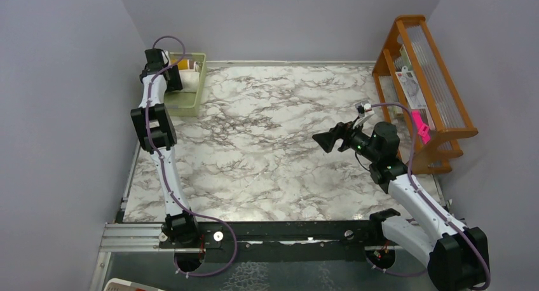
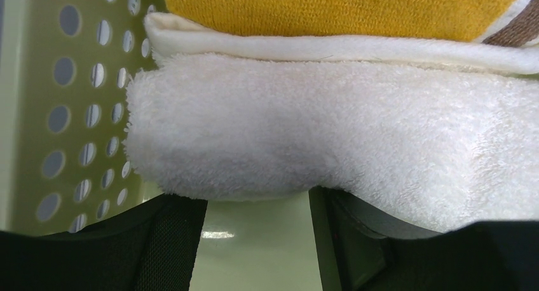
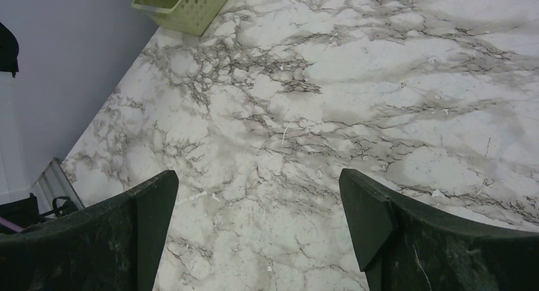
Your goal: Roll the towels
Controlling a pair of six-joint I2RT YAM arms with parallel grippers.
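Observation:
My left gripper reaches into the green basket (image 1: 200, 91) at the back left, its fingertips tucked against the underside of a fluffy white towel (image 2: 273, 119). The fingers stand apart; whether cloth is pinched between them is unclear, and the tips are partly hidden. Behind that towel lies a yellow towel (image 2: 343, 8) with white and brown edging. My right gripper hangs open over the right side of the marble table (image 1: 267, 151), with nothing between its fingers.
A wooden rack (image 1: 454, 87) with a pink item (image 1: 421, 127) stands at the right edge. Grey walls close in the left, back and right. The middle of the table is bare.

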